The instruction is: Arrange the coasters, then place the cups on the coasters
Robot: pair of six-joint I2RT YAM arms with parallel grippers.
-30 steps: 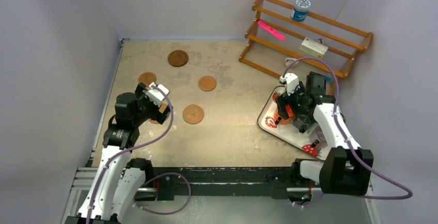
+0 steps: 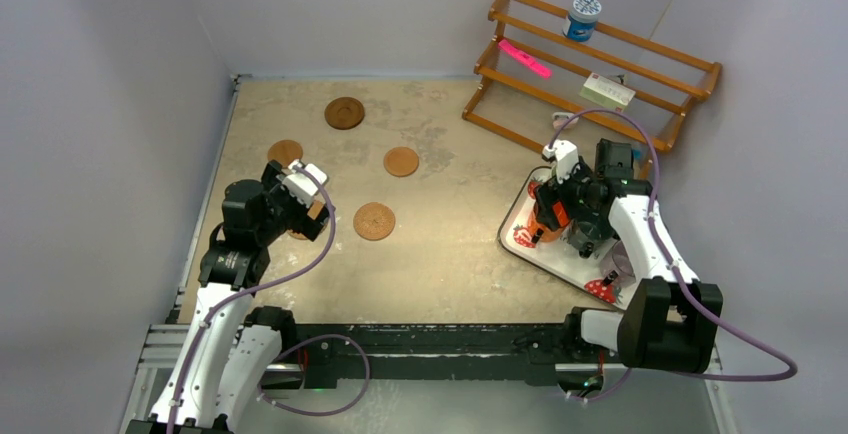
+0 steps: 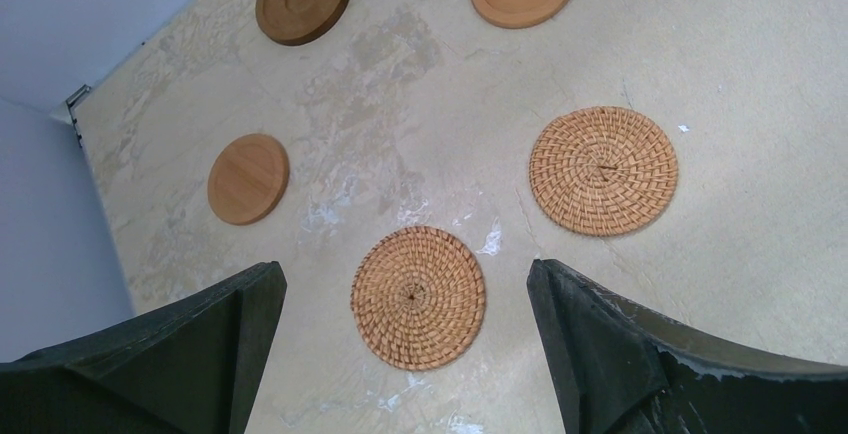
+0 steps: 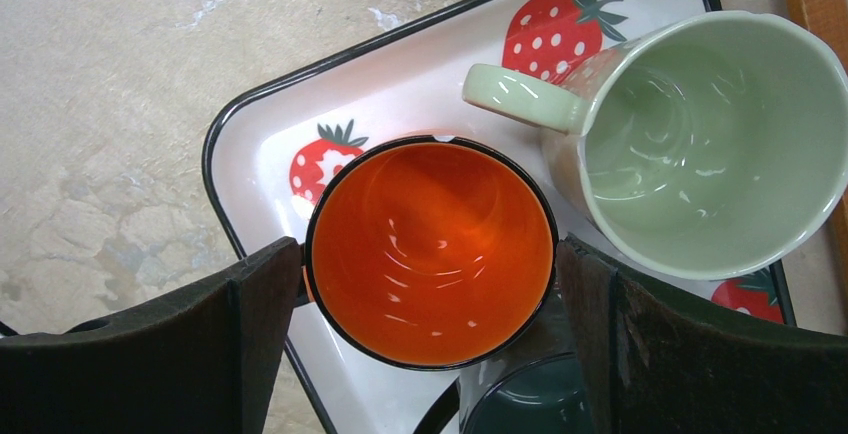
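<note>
An orange cup with a black rim (image 4: 430, 254) stands upright on a white strawberry tray (image 4: 265, 154). My right gripper is open over it, one finger on either side of the rim; whether they touch it I cannot tell. A pale green mug (image 4: 700, 144) sits beside it, its handle toward the orange cup, and a dark cup (image 4: 535, 399) is partly covered by a finger. Woven coasters (image 3: 604, 171) and plain wooden coasters (image 3: 248, 179) lie on the table at left. Above them my left gripper hangs open and empty.
A wooden rack (image 2: 600, 54) with a blue-labelled tub (image 2: 582, 18), a pink item (image 2: 525, 59) and a small box (image 2: 607, 92) stands at the back right. Bare table lies between the coasters and the tray.
The right arm has shifted very slightly over the tray, its gripper staying at the orange cup. The left arm and the coasters look unmoved.
</note>
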